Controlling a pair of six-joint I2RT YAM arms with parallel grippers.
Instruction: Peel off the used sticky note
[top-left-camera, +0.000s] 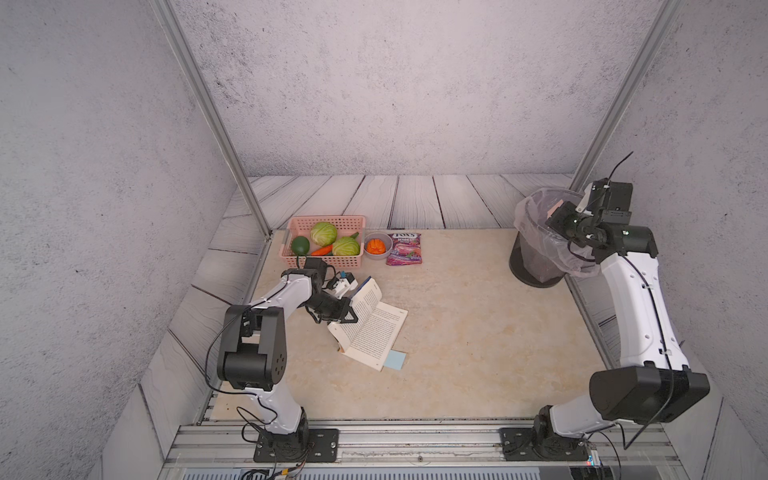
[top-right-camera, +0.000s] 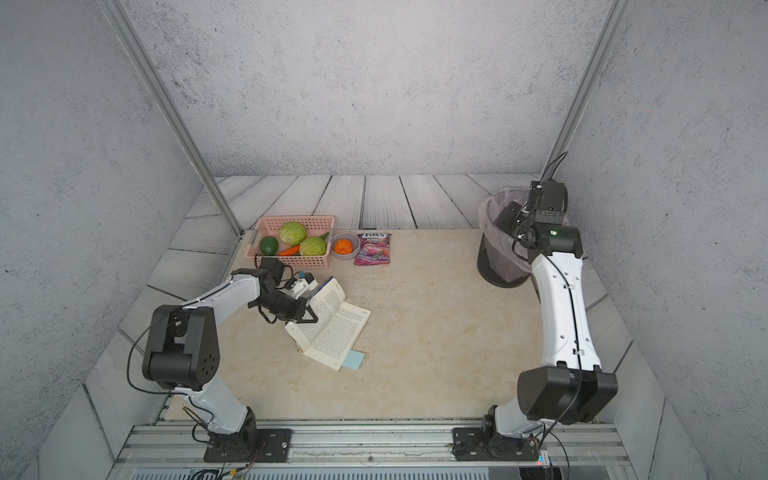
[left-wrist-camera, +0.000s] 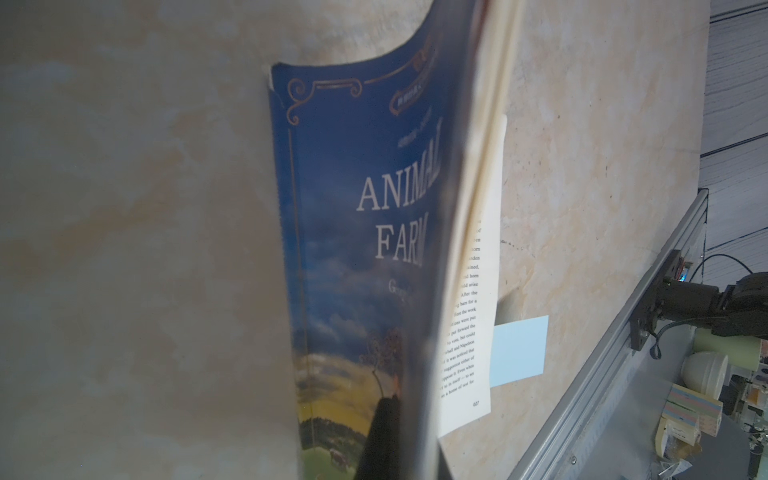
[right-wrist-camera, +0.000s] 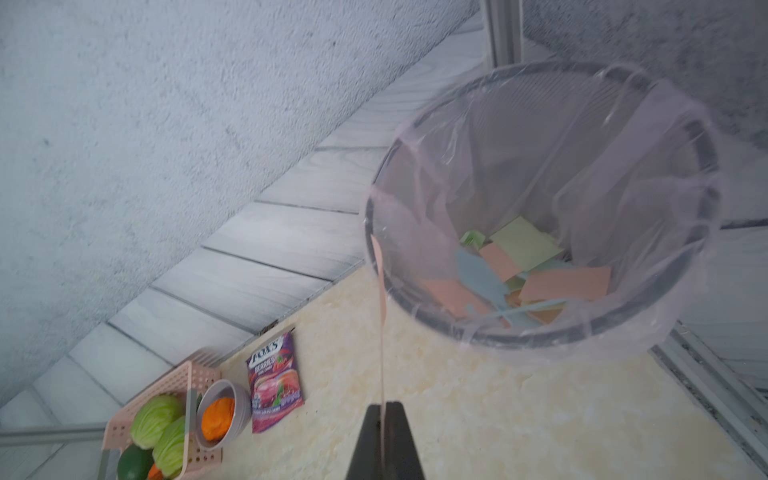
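An open book (top-left-camera: 376, 336) lies at left-centre, a light blue sticky note (top-left-camera: 393, 360) jutting from its lower right. My left gripper (top-left-camera: 348, 314) is shut at the book's raised left side; the left wrist view shows its blue Animal Farm cover (left-wrist-camera: 336, 200). My right gripper is raised over the bin, shut on a thin pink sticky note (right-wrist-camera: 380, 280), seen almost edge-on.
The lined bin (top-right-camera: 500, 248) stands at the back right, holding several coloured notes (right-wrist-camera: 520, 244). A basket of vegetables (top-left-camera: 288, 256), a bowl (top-left-camera: 388, 248) and a snack bag (top-left-camera: 405, 252) line the back. The middle and front right are clear.
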